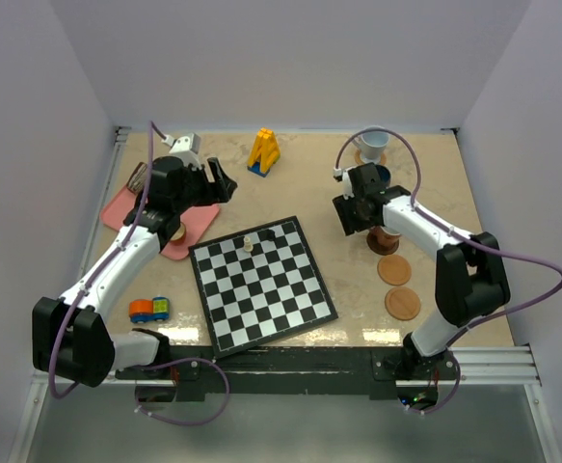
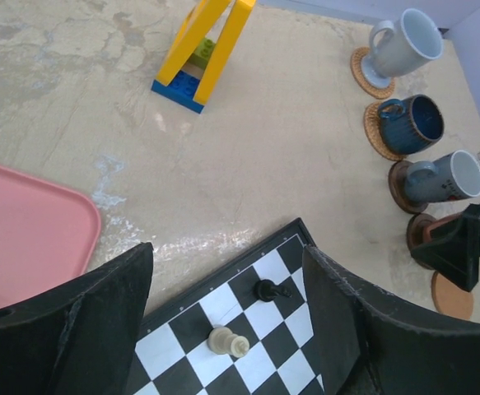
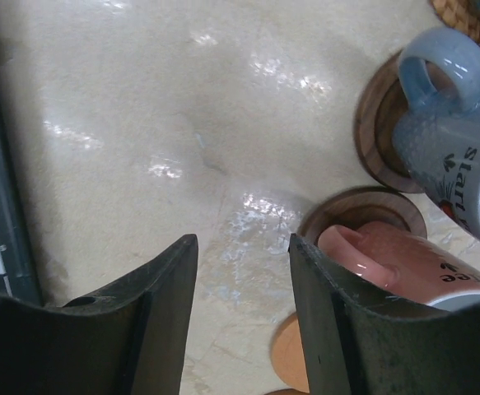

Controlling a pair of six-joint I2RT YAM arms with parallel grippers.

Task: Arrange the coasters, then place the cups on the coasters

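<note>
My right gripper [image 1: 346, 214] is open with nothing between its fingers, low over the right side of the table. Below it, in the right wrist view, a pink mug [image 3: 392, 255] and a grey-blue mug with printed lettering [image 3: 445, 156] sit on dark wooden coasters, with a bare light-brown coaster [image 3: 289, 354] beside the pink one. The top view shows two bare coasters [image 1: 394, 269] [image 1: 402, 304] nearer the front. My left gripper [image 1: 218, 183] is open and empty, above the back-left table.
A dark blue mug [image 2: 412, 123] and a white mug [image 2: 404, 37] stand on woven coasters at the back right. A checkerboard [image 1: 261, 289] with small pieces lies centre-front. A pink tray [image 1: 196, 227], a yellow block stand [image 1: 263, 149] and toy blocks [image 1: 150, 311] occupy the left and back.
</note>
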